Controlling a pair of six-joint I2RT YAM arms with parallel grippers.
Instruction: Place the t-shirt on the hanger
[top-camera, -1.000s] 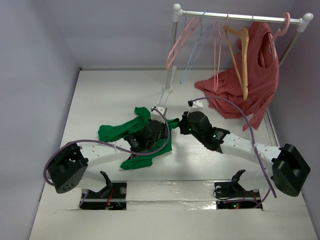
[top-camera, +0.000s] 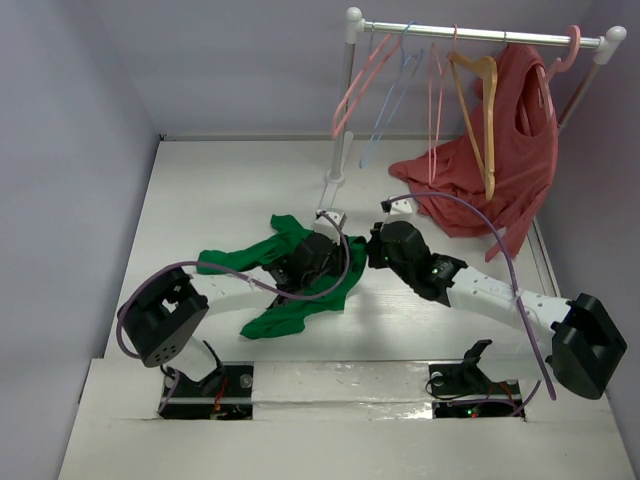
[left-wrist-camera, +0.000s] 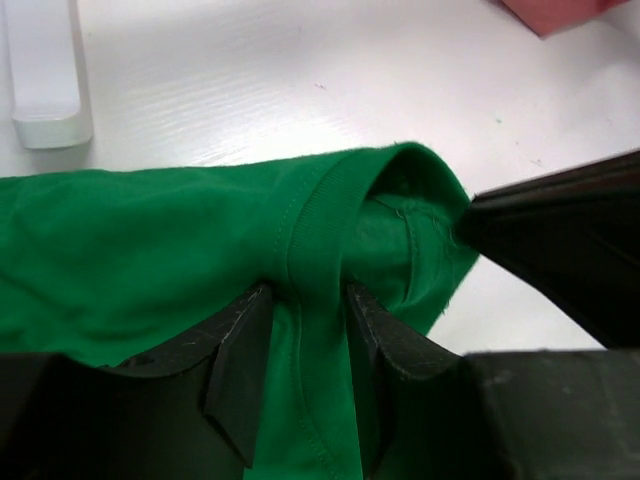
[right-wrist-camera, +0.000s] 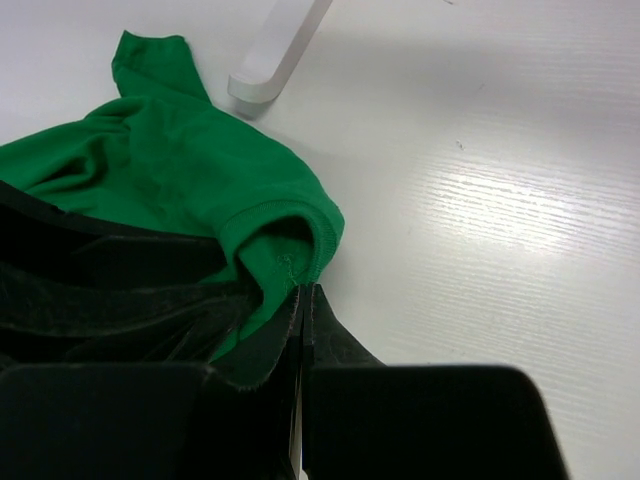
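Observation:
The green t shirt (top-camera: 283, 318) lies crumpled on the table, its right end raised between the arms. My left gripper is part open, with fingers either side of a stitched fold of green cloth. Closed at the shirt's raised right edge, my right gripper has the thin green cloth drawn to its fingertips. In the top view the left gripper (top-camera: 345, 240) covers part of the shirt. Hangers dangle from the rack: a pink hanger (top-camera: 362, 92), a blue hanger (top-camera: 390, 105) and a wooden hanger (top-camera: 488, 130) among them.
The rack's metal rail (top-camera: 475, 34) spans the back right. A red garment (top-camera: 520, 110) drapes from it to the table. Behind the shirt the rack's white foot (top-camera: 338, 180) reaches forward. Bare table (top-camera: 220, 185) shows at the back left.
My right gripper has shifted slightly right and the shirt's edge has stretched with it. More recently, the left gripper has moved right along the shirt, closer to the right one.

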